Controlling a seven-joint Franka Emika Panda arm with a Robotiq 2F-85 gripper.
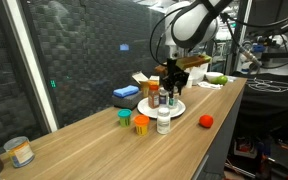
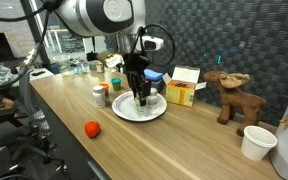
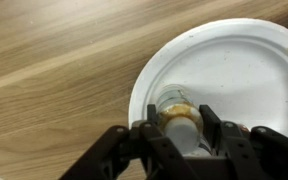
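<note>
My gripper is shut on a small jar [image 3: 182,131] with a pale round top, seen from above in the wrist view. One dark finger lies on each side of the jar. Below it is the white plate [image 3: 234,58]; the jar is over the plate's near part, and I cannot tell whether it touches. In exterior view 2, the gripper [image 2: 141,97] points down over the plate [image 2: 125,112], with the clear lower part of the jar [image 2: 143,108] showing beneath. Exterior view 1 shows an orange-coloured jar [image 1: 153,96] to the left of the gripper [image 1: 171,90].
A white-capped bottle [image 1: 163,121], an orange cup [image 1: 141,124] and a green cup [image 1: 124,117] stand near the plate. A red ball [image 1: 205,121] lies by the table edge. An open box [image 2: 182,86], a plush moose [image 2: 242,99] and a white cup [image 2: 256,143] stand beyond.
</note>
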